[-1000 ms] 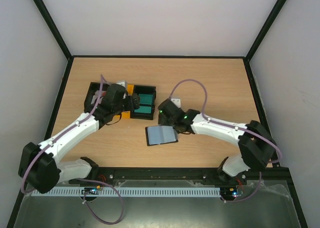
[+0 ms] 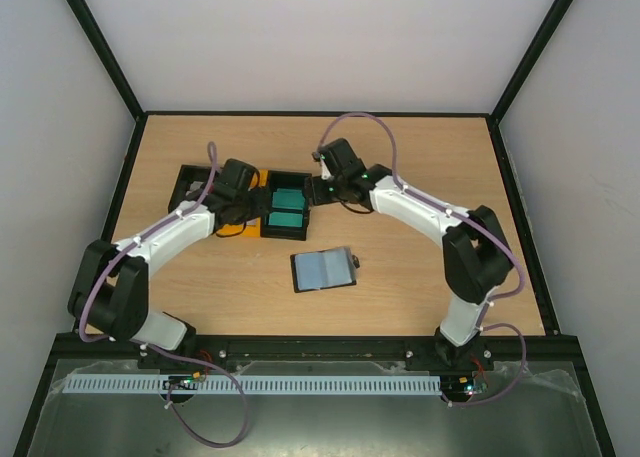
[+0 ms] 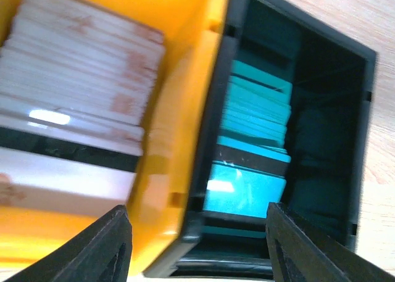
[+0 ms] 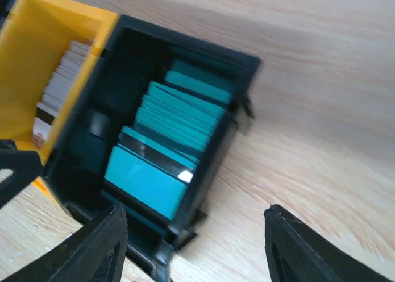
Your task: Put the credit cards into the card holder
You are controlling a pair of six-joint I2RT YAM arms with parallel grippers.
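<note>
Teal cards (image 3: 244,186) stand in a row inside the right black box (image 2: 286,234); brown-and-white cards (image 3: 80,66) fill the yellow box (image 3: 166,146) beside it. The card holder (image 2: 324,270) lies open in front, its clear sleeves facing up. My left gripper (image 2: 264,202) hovers over the seam between the yellow and right black boxes, fingers apart and nothing visibly held. At the right black box's right edge is my right gripper (image 2: 311,190); its fingers (image 4: 102,248) stand apart in its wrist view, with no card between them.
Another black box (image 2: 186,182) stands at the left, partly behind the left arm. A dark finger of the left gripper reaches in at the right wrist view's left edge, so the grippers are close. The table's right side (image 2: 440,157) is clear.
From beside the card holder, my right gripper has moved to the right black box. My left gripper came left. The holder has not moved.
</note>
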